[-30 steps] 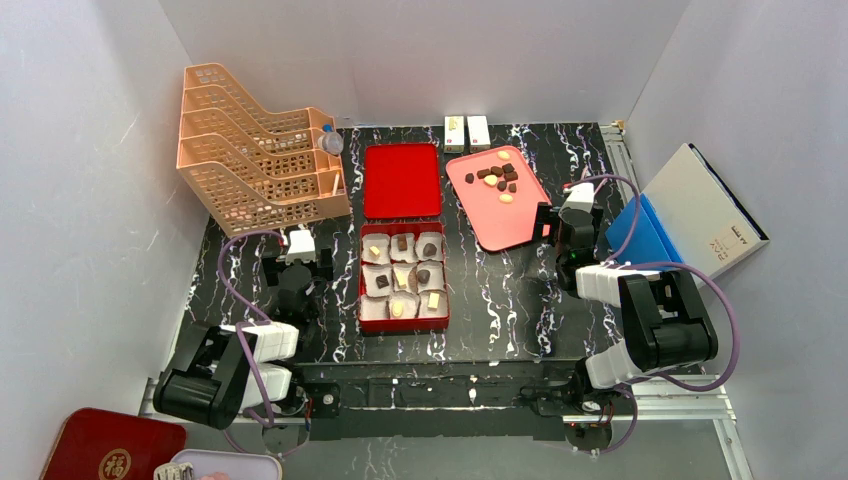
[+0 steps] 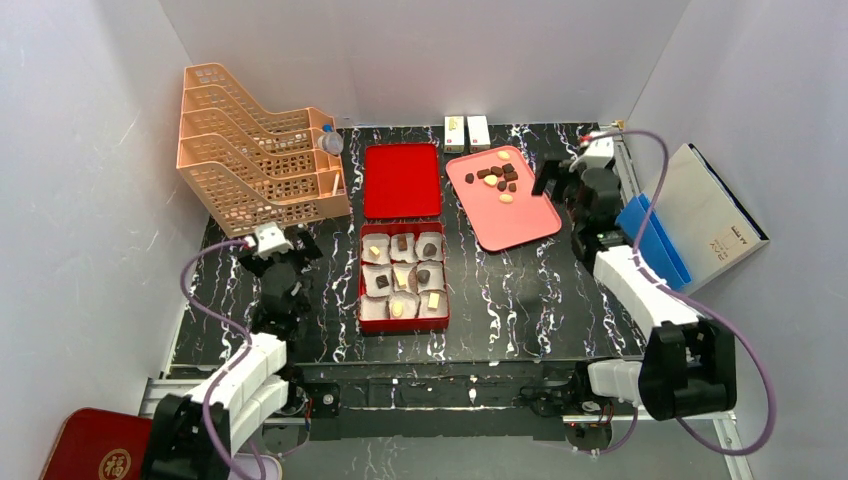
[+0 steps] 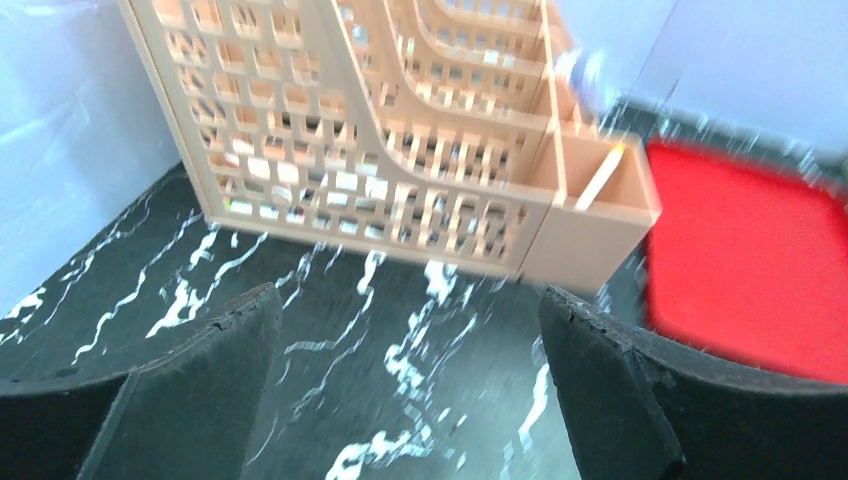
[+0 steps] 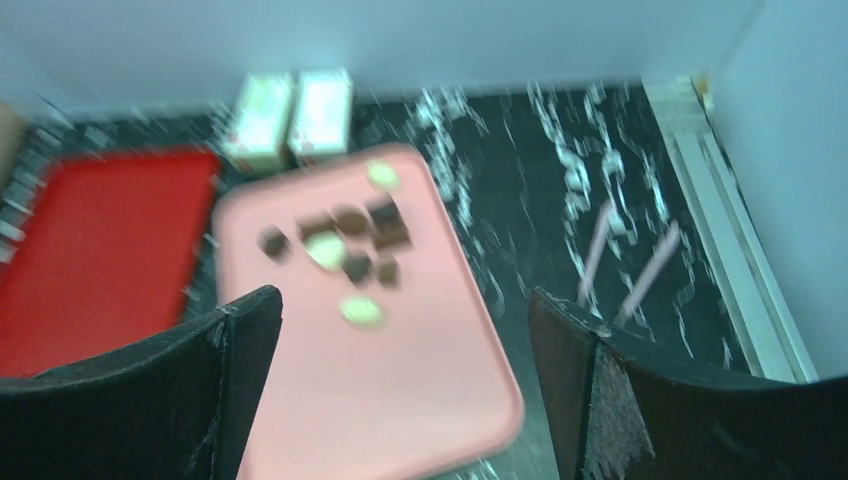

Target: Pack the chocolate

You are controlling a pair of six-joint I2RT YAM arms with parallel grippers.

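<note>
A red box (image 2: 404, 322) at the table's middle holds chocolates in pale cups, with a red lid (image 2: 402, 180) behind it. On a pink tray (image 2: 509, 225) lie several dark and pale chocolates. My right gripper (image 2: 548, 180) is open at the tray's right side; in the right wrist view the tray (image 4: 380, 400) lies below its empty fingers, slightly blurred. My left gripper (image 2: 281, 255) stands open left of the box, facing the peach rack, nothing between its fingers.
The peach rack (image 3: 420, 200) with a bottle fills the back left. Two small white boxes (image 2: 477, 133) stand at the back. A blue holder (image 2: 655, 250) with a white board leans at the right. Bare table lies between box and right arm.
Both arms have moved: the right gripper has gone up toward the back of the table in the top view, and the left one has shifted slightly back and leftward, turning.
</note>
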